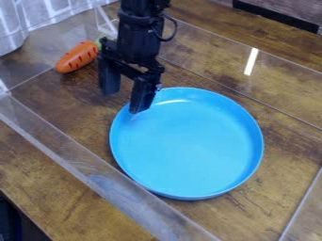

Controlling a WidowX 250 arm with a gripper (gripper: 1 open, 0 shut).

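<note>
My black gripper [126,83] hangs over the wooden table, left of the top of a large blue plate [186,143]. Its two dark fingers are spread apart and point down, with nothing visible between them. An orange carrot-like object [78,56] lies at the upper left, behind and left of the gripper; something pale green beside it is partly hidden by the arm.
A clear plastic wall [88,174] runs along the left and lower left of the table. The table [258,66] is bare at the right and back, apart from a short white strip.
</note>
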